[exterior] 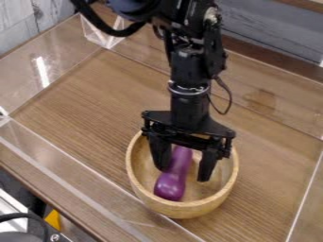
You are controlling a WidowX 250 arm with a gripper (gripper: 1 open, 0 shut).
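Note:
A wooden bowl (207, 200) sits on the table with a purple eggplant (169, 186) lying in it, tilted along its length. My black gripper (190, 149) hangs over the bowl, open, its fingers spread to either side above the eggplant and partly hiding its upper end.
The wooden table (89, 123) is mostly clear to the left and right of the bowl. A pale clear object (104, 28) stands at the back left. A cable and a small yellow item (51, 217) are at the lower left edge.

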